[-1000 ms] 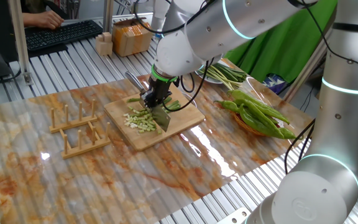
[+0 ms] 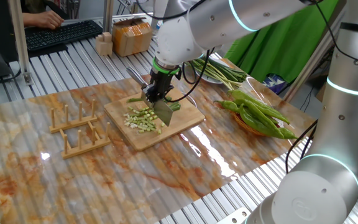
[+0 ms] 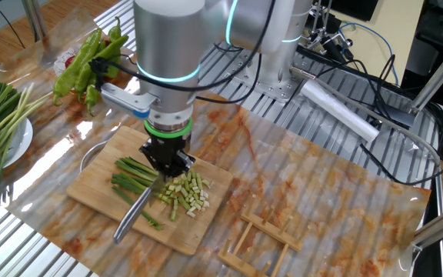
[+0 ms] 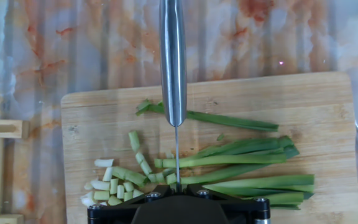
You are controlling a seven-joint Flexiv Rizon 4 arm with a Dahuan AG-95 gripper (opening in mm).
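Note:
My gripper (image 2: pixel 156 94) is shut on a kitchen knife (image 2: pixel 163 114), whose wide blade points down over the wooden cutting board (image 2: pixel 182 124). The knife's metal handle (image 3: pixel 132 216) sticks out to one side, and in the wrist view the handle (image 4: pixel 174 68) runs away from the fingers with the blade seen edge-on. Short chopped scallion pieces (image 4: pixel 118 188) lie left of the blade; longer green stalks (image 4: pixel 253 157) lie on its right. One separate stalk (image 4: pixel 232 120) lies further up the board. Whether the blade touches the board or a stalk, I cannot tell.
A wooden peg rack (image 2: pixel 86 148) stands beside the board. On the other side are a basket of green peppers (image 2: pixel 253 115) and a plate of uncut scallions (image 3: pixel 2 127). A person's hand (image 2: pixel 45 20) rests by a keyboard at the back. The front tabletop (image 2: pixel 123 186) is clear.
In exterior view 1, the gripper and knife have shifted slightly right and a little up over the board. The board, rack and peppers stay in place.

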